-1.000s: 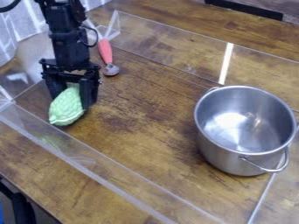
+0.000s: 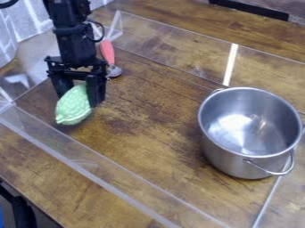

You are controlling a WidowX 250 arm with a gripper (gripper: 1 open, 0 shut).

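Note:
The black gripper (image 2: pixel 78 82) hangs at the upper left over a pale green oval object (image 2: pixel 77 107), its fingers around the object's upper part. Whether the fingers grip it is hard to tell. A large steel pot (image 2: pixel 247 131) with side handles stands on the right.
A utensil with a red handle (image 2: pixel 107 52) lies behind the gripper. The middle of the wooden table (image 2: pixel 149 151) is clear. Clear plastic edging runs along the left and lower part of the table.
The gripper has risen slightly over the last second, and the green object has shifted a little upward with it. The pot is unmoved.

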